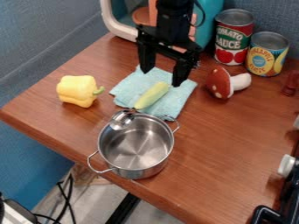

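Note:
My black gripper (pixel 163 68) hangs above the back of a light blue cloth (pixel 170 103), its two fingers apart with nothing visible between them. On the cloth lies a pale yellow elongated object (pixel 152 94), like a corn cob or banana, with a metal spoon or ladle (pixel 121 119) below it, resting at the rim of a steel pot (pixel 136 151) at the table's front. A yellow pepper (pixel 79 90) sits to the left. A red-capped mushroom toy (pixel 221 82) lies right of the cloth.
A tomato can (pixel 232 38) and a second can (pixel 267 54) stand at the back right, beside a teal and white container (pixel 121 12). A small red item (pixel 291 86) and a black device (pixel 282 201) are at the right edge. The right-middle table (pixel 228 149) is clear.

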